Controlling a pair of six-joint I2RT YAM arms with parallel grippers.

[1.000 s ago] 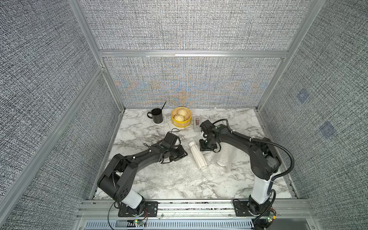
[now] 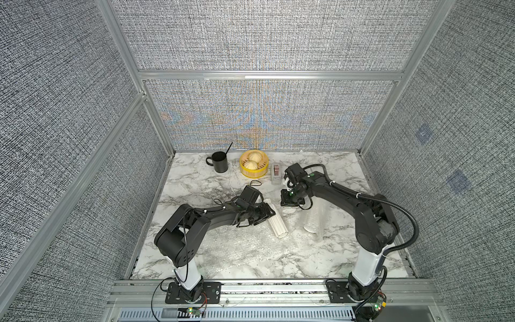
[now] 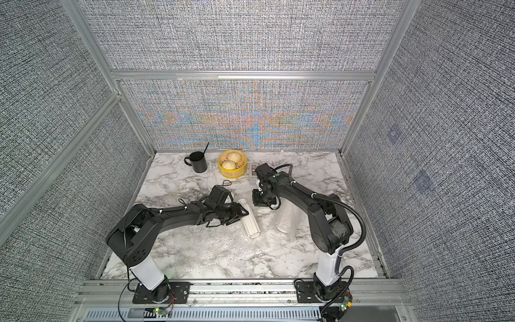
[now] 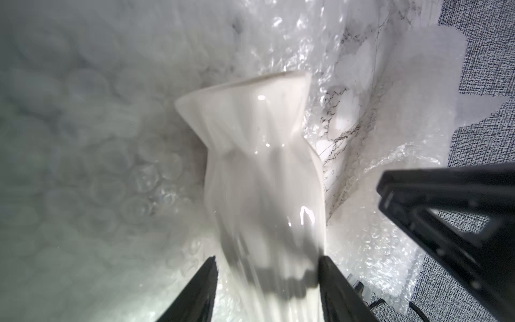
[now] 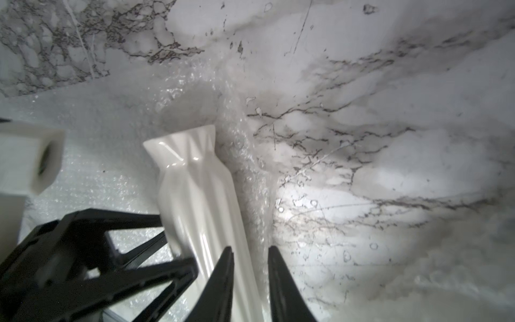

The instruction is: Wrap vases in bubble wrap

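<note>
A white fluted vase (image 2: 279, 225) lies on its side at the table's middle, along the right edge of a flat bubble wrap sheet (image 2: 230, 249). In the left wrist view, my left gripper is open, its fingers on either side of the vase (image 4: 262, 177). In the right wrist view, my right gripper is part open near the vase body (image 5: 198, 198); I see no grip on it. The left gripper's fingers (image 5: 177, 273) reach the vase from the left there. A wrapped vase (image 2: 313, 222) lies to the right, partly under the right arm.
At the back stand a black mug (image 2: 220, 162) with a stick in it, a yellow steamer (image 2: 253, 164) holding buns, and a clear tape dispenser (image 2: 275, 172). The table's front right is bare.
My left gripper has moved right, from beside the vase to over its upper end. The right gripper went to the right and away from the front edge.
</note>
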